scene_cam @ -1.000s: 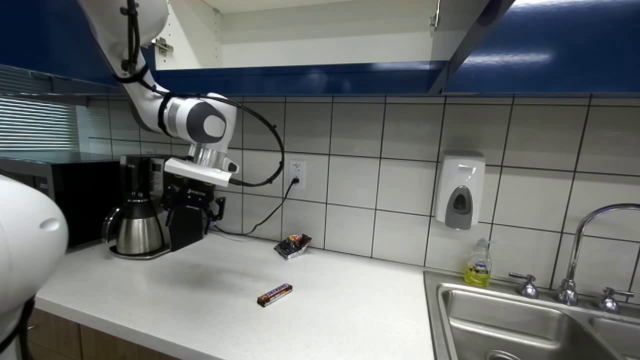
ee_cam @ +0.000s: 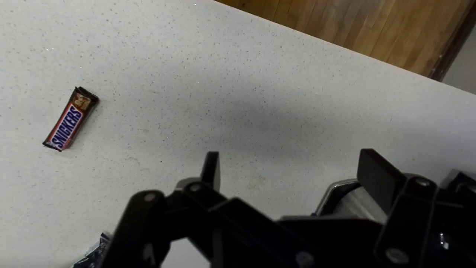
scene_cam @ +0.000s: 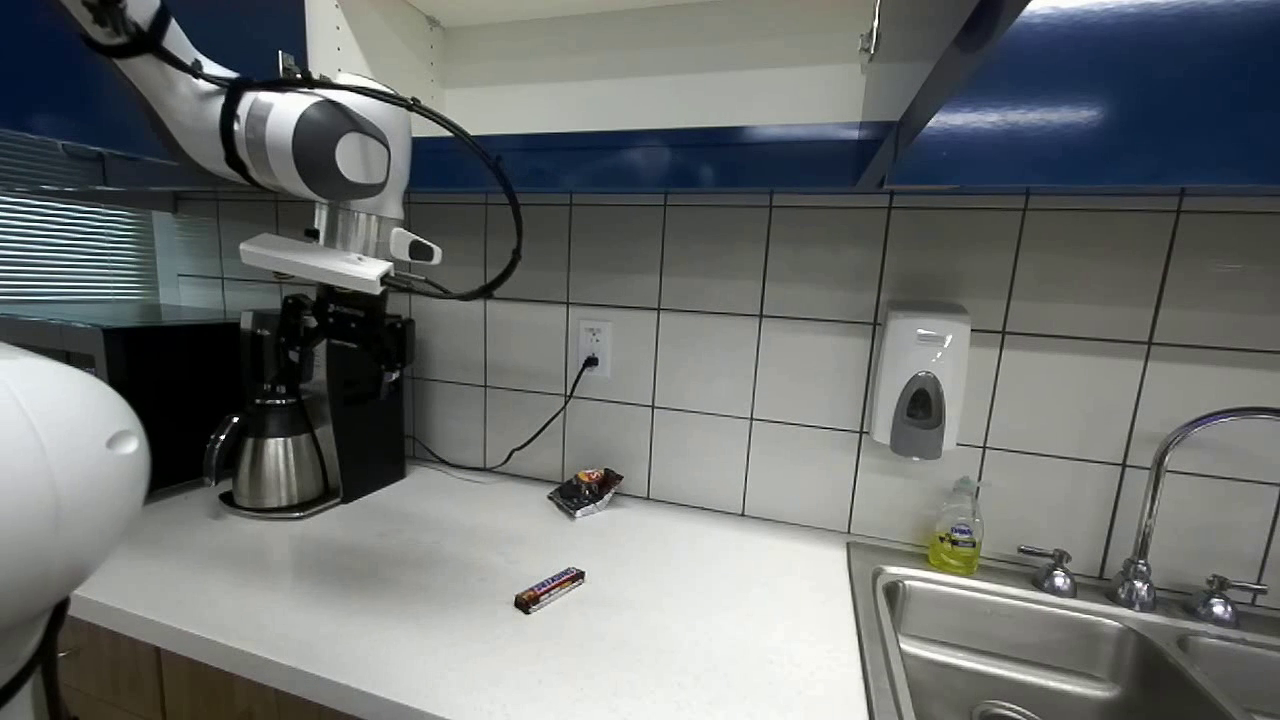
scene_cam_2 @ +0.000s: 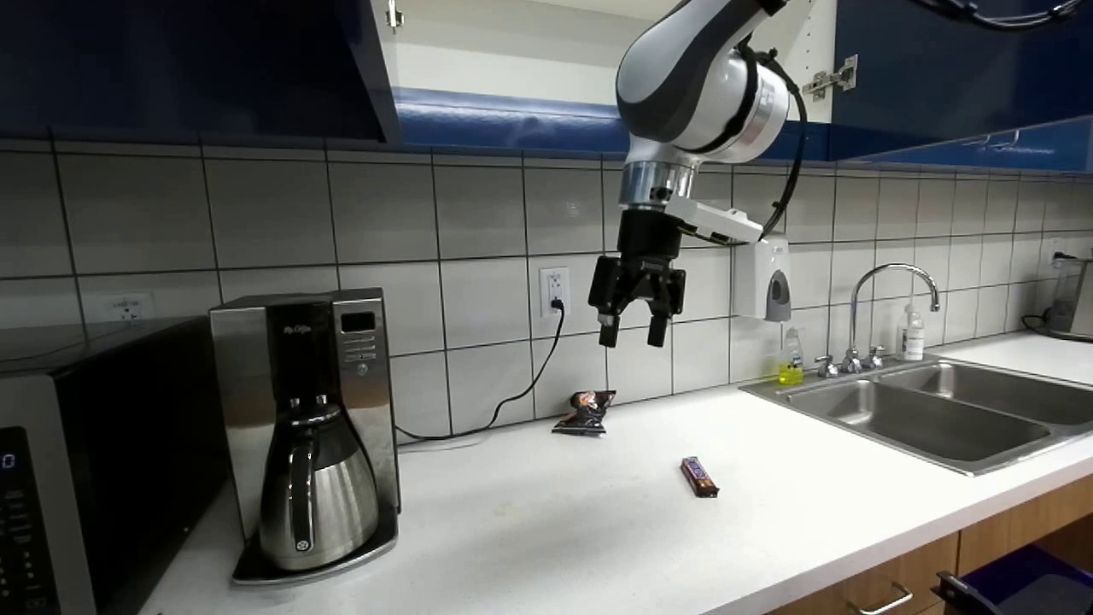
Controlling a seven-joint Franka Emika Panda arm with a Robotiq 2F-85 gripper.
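High above the counter [scene_cam_2: 492, 533], my gripper [scene_cam_2: 632, 335] points downward, its fingers apart and empty. In the wrist view its two fingers [ee_cam: 213, 169] stand wide of each other with bare counter beyond the gap. A Snickers bar [ee_cam: 69, 120] lies flat on the counter, well away from the fingers; it also shows as a small brown bar [scene_cam: 551, 589] in exterior view 1. A crumpled dark snack bag [scene_cam: 585, 492] rests near the tiled wall. In the wrist view only an edge of that bag [ee_cam: 94, 255] shows.
A coffee maker [scene_cam_2: 364, 430] with a steel carafe [scene_cam_2: 318, 497] stands beside the microwave [scene_cam_2: 113, 461]. Its cord runs to the wall outlet [scene_cam: 595, 347]. At the right are a dish soap bottle [scene_cam: 956, 534] and the sink [scene_cam: 1020, 624]. Open counter lies around the bar.
In exterior view 1 the arm and gripper have risen and shifted left, in front of the coffee maker. The Snickers bar and the snack bag have stayed where they were.
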